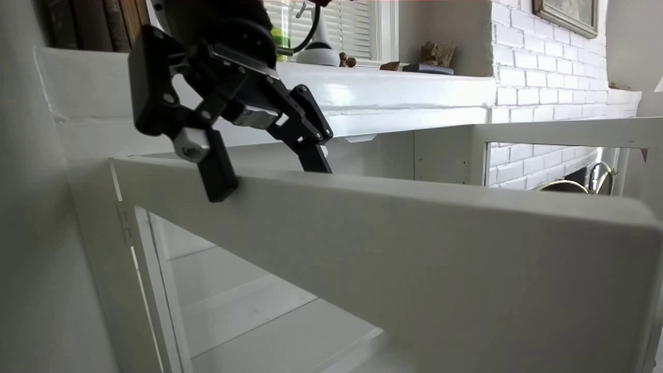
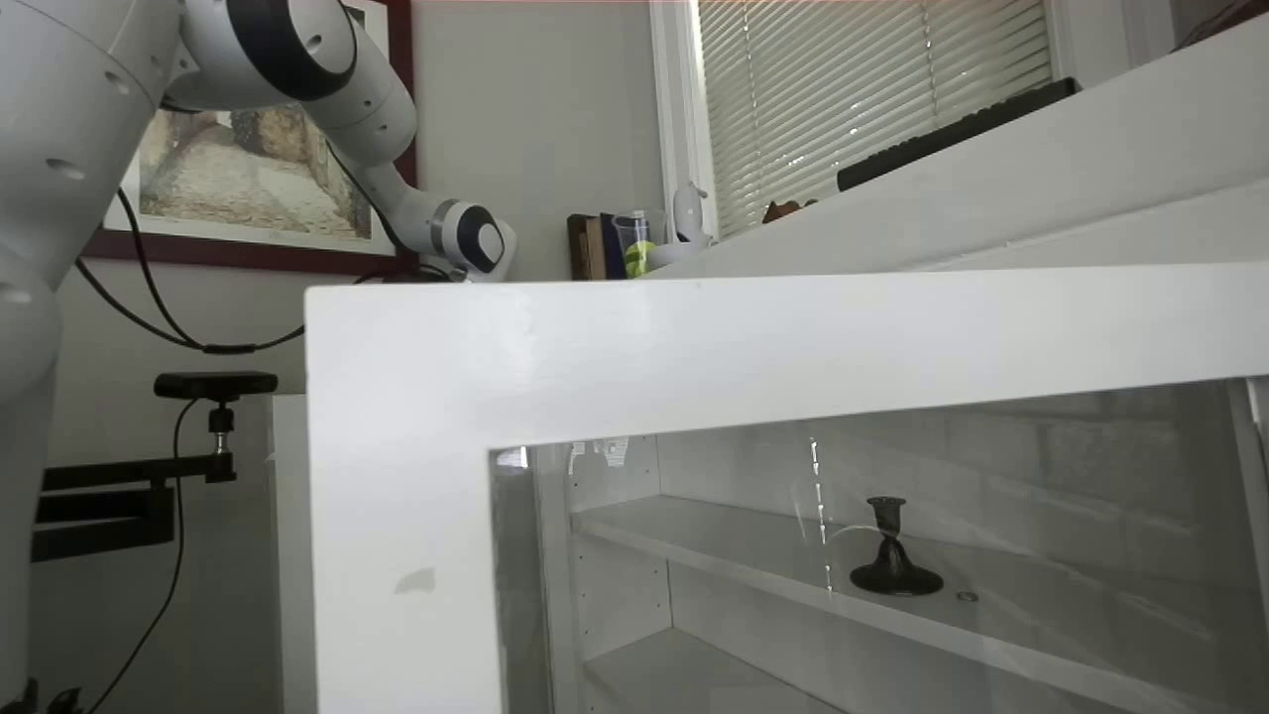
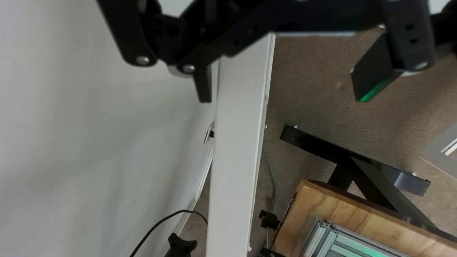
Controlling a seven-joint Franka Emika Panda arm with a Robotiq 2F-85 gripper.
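My gripper (image 1: 270, 177) stands open over the top edge of a white cabinet door (image 1: 435, 248) that is swung outward. In exterior view 1, one finger (image 1: 218, 171) hangs on the near side of the door and the other drops behind it, its tip hidden. From the wrist, the door's top edge (image 3: 235, 162) runs between the spread fingers, closer to the left one (image 3: 204, 87); a gap shows on the right. Exterior view 2 shows the arm (image 2: 458, 236) behind a white glazed door frame (image 2: 399, 512), with the gripper hidden.
A white ledge (image 1: 404, 93) runs behind the gripper, with a white wall close on the left. Another door frame (image 1: 572, 131) stands at the right. Behind glass, a dark candlestick (image 2: 892, 559) sits on a shelf. A wooden table (image 3: 317, 199) is below.
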